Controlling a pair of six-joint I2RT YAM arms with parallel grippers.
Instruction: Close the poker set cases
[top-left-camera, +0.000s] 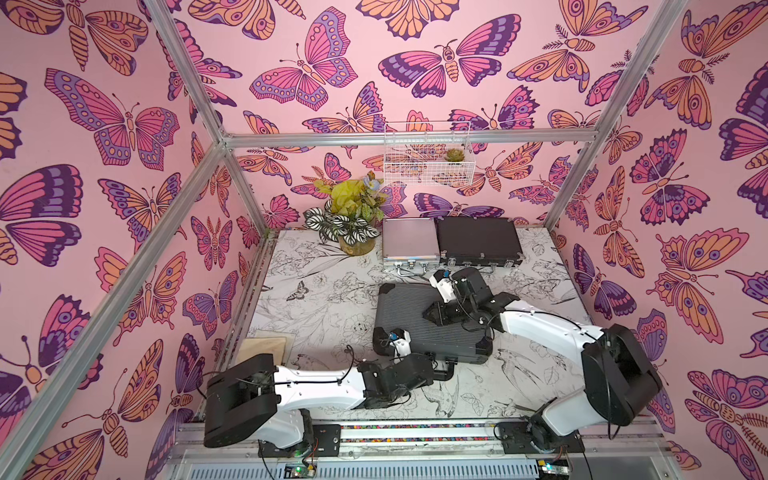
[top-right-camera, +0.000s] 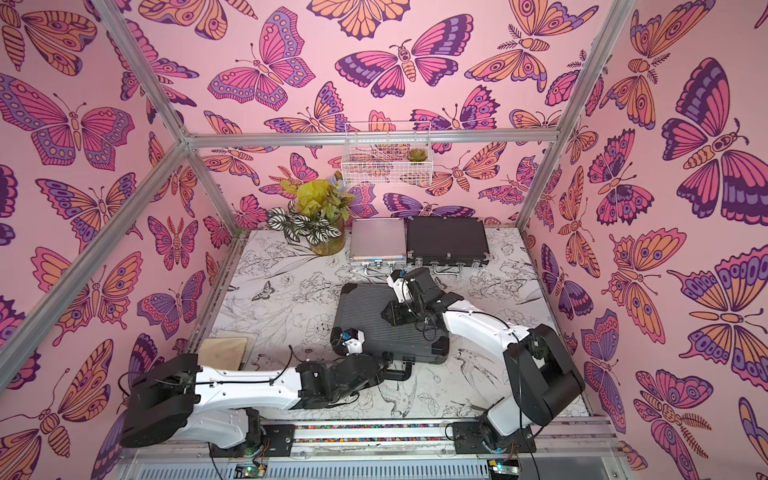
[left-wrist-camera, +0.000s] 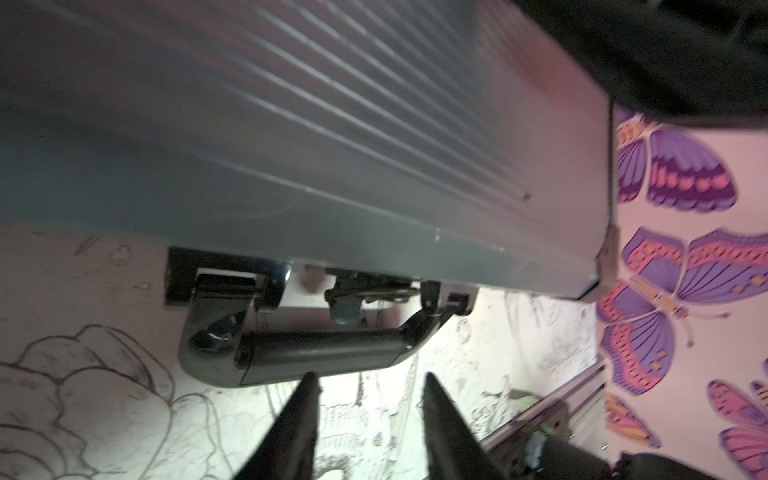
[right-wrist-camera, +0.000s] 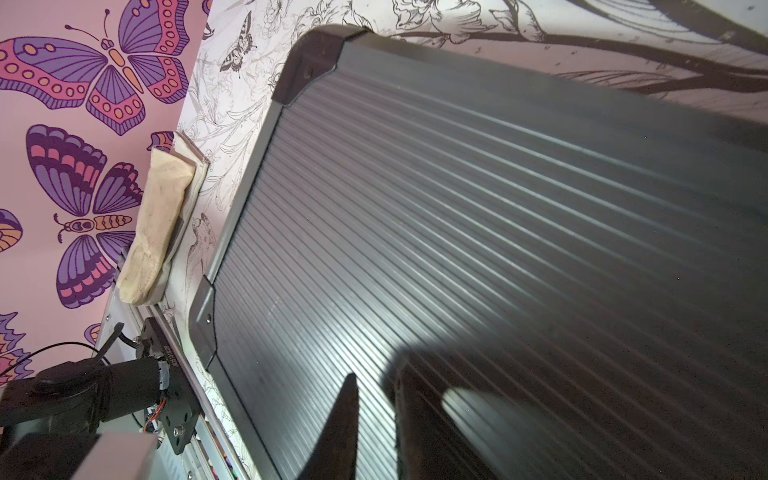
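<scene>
A dark grey ribbed case (top-left-camera: 400, 308) lies flat in mid-table with its lid down. In the left wrist view its black handle (left-wrist-camera: 320, 356) sticks out from the front edge, with a dark latch (left-wrist-camera: 372, 288) behind it. My left gripper is just in front of the handle, its fingers apart and nothing visible between them. Over the lid (right-wrist-camera: 384, 224), my right gripper points down with its fingers close together; nothing shows between them, and contact with the lid cannot be told. Behind stand a silver case (top-left-camera: 410, 240) and a black case (top-left-camera: 480, 240), lids down.
A potted plant (top-left-camera: 352, 212) stands at the back left beside the silver case. A beige folded cloth or pad (top-left-camera: 260, 349) lies at the left edge. A wire basket (top-left-camera: 428, 168) hangs on the back wall. Table on the right is clear.
</scene>
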